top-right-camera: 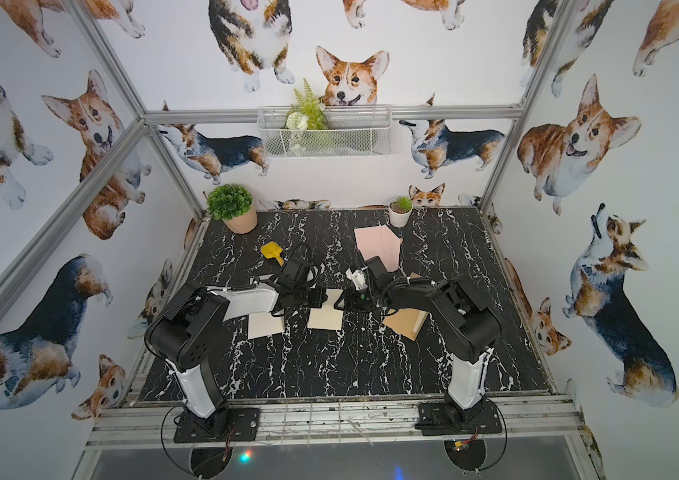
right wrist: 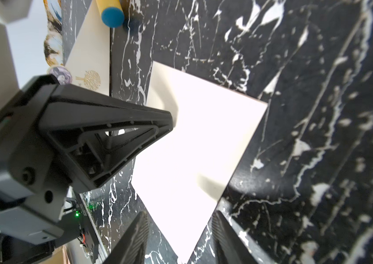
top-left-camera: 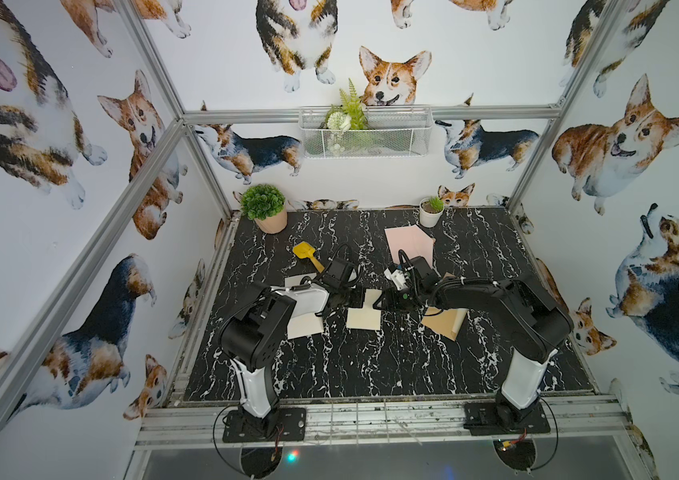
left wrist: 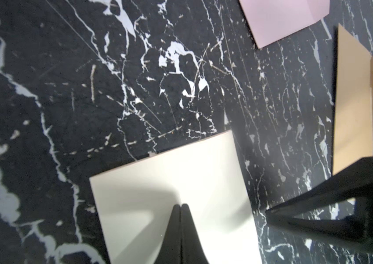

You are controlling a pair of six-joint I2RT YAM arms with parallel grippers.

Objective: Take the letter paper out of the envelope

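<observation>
A cream letter paper (top-left-camera: 365,317) lies flat on the dark marble table between my two arms, apart from the envelopes. My left gripper is shut above the paper, with nothing showing between its fingertips. My right gripper has its fingers apart at the paper's edge, with no visible grip on it. To the right, a brown envelope (top-left-camera: 445,321) with its flap raised lies partly under the right arm. A white envelope (right wrist: 91,66) with a gold tree print and round seal lies to the left, partly covered by the left arm.
Behind the right gripper lies a pink envelope (top-left-camera: 409,241). A yellow shovel (top-left-camera: 305,253) rests behind the left gripper. Two potted plants, one large (top-left-camera: 265,208) and one small (top-left-camera: 430,212), stand at the back edge. The table's front middle is clear.
</observation>
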